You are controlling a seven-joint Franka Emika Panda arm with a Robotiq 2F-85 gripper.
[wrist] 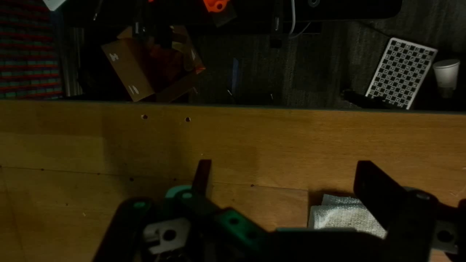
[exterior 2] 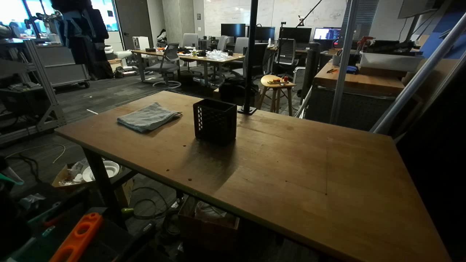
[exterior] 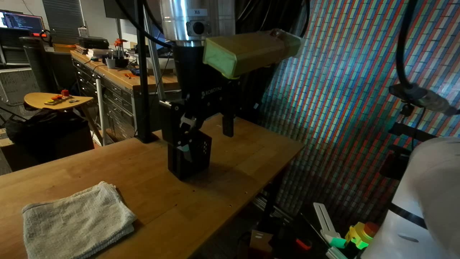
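Observation:
My gripper [exterior: 207,141] hangs over the wooden table [exterior: 235,190], its fingers spread wide and pointing down. Bare wood shows between the fingers in the wrist view, where the gripper holds nothing. A black crate with holed sides [exterior: 189,164] stands upright on the table, partly covered by one finger in exterior view 1; whether they touch I cannot tell. Exterior view 2 gives the crate [exterior 2: 215,123] unobstructed, but its inside is too dark to read. A folded grey cloth [exterior: 77,220] lies flat, apart from the crate. Part of that cloth [wrist: 345,214] shows beside the right finger.
A black post [exterior: 141,82] rises from the table's back edge near the crate. In exterior view 2 the tabletop's right half [exterior 2: 340,183] is clear. Boxes and clutter lie on the floor past the table edge.

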